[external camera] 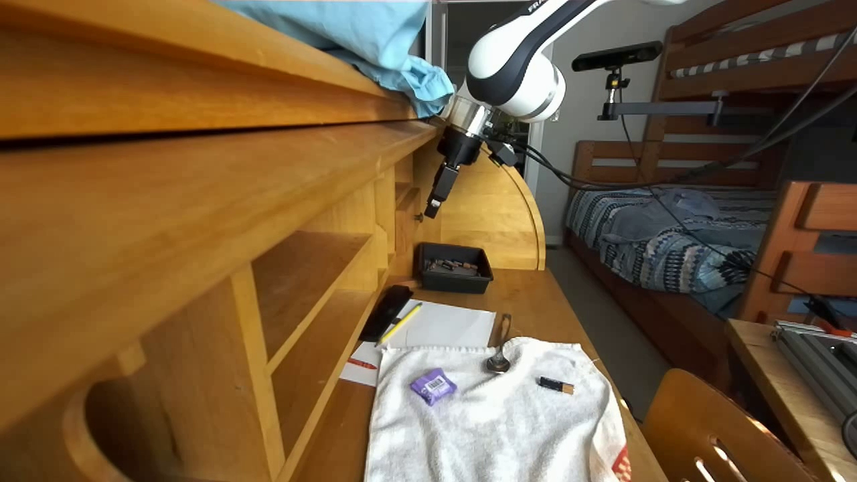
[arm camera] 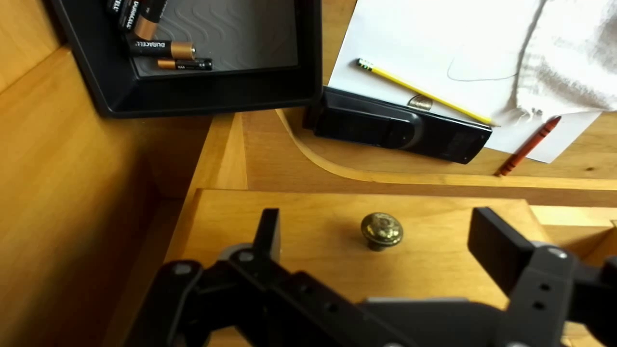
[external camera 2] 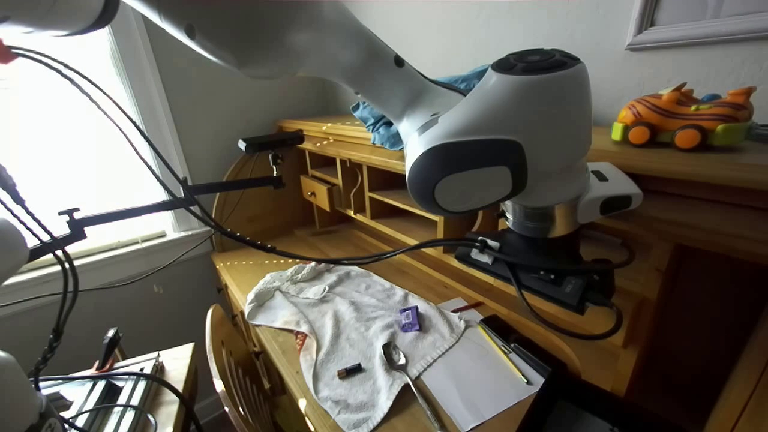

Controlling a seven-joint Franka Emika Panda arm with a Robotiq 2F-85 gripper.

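Observation:
My gripper is open, its two black fingers wide apart with nothing held between them. A round brass knob (arm camera: 382, 229) shows between the fingers in the wrist view, fixed to a wooden drawer front (arm camera: 312, 222). Whether either finger touches that wood cannot be told. In exterior view 1 the gripper (external camera: 434, 207) points down by the cubbies at the desk's far end, above a black tray (external camera: 454, 281). Exterior view 2 hides the fingers behind the arm.
Several batteries (arm camera: 167, 49) lie in the tray. Along the desk are a black case (arm camera: 399, 127), a yellow pencil (arm camera: 428, 92), a red crayon (arm camera: 529, 145), paper (external camera: 450, 323), and a white towel (external camera: 482, 434) bearing a purple packet (external camera: 434, 386), spoon (external camera: 498, 361) and battery (external camera: 556, 385).

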